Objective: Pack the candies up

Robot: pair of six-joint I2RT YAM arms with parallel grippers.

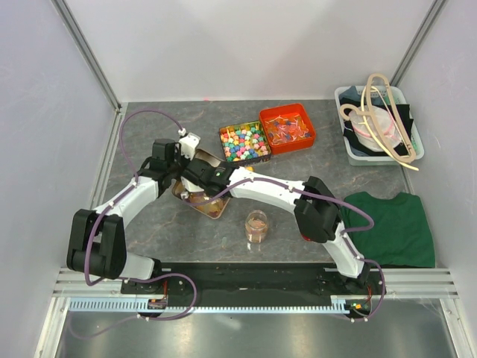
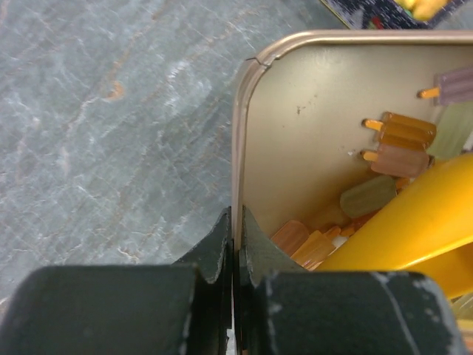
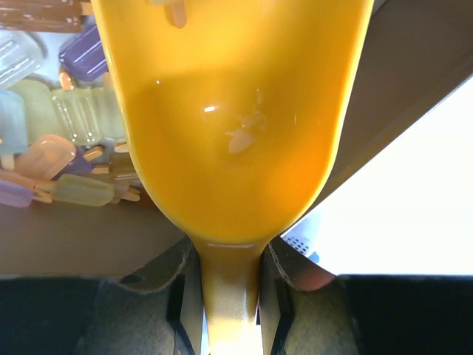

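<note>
Popsicle-shaped candies (image 2: 405, 132) lie in a gold tray (image 2: 318, 74), as the left wrist view shows. My left gripper is shut on this tray's rim, at the left side in the top view. An orange scoop (image 3: 229, 133) fills the middle of the right wrist view, its handle clamped by my right gripper. More candies (image 3: 59, 115) lie beside the scoop, and a pale one (image 3: 176, 11) shows at its upper edge. In the top view my right arm covers much of the tray. A clear jar (image 1: 256, 226) stands on the table in front.
Behind the tray are a box of colourful candies (image 1: 244, 142) and a red bin of wrapped pieces (image 1: 288, 128). A green cloth (image 1: 389, 229) lies at right, near a white basket (image 1: 378, 155). The table's centre right is clear.
</note>
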